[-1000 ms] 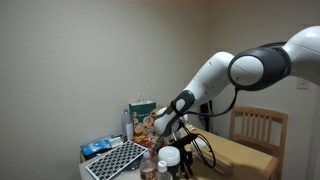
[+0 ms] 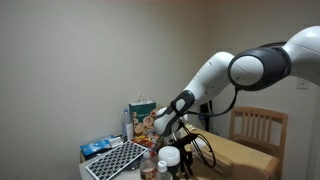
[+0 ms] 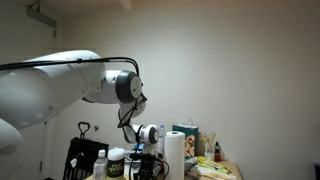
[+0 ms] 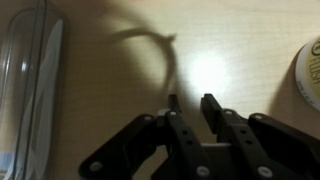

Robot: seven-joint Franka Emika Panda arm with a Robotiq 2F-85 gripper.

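In the wrist view my gripper points at the wooden table, its two dark fingertips a short way apart with bare wood showing between them. A white round container is cut off by the right edge of that view, to the right of the fingers. On the left lies a clear plastic container, partly outside the picture. In exterior view 2 the arm reaches down among the table items, and the fingertips are too dark and small to make out there.
A paper towel roll stands near the arm. A slotted grey tray, a blue packet, a bottle and a patterned bag crowd the table. Behind it is a wooden chair. Bare table lies under the fingers.
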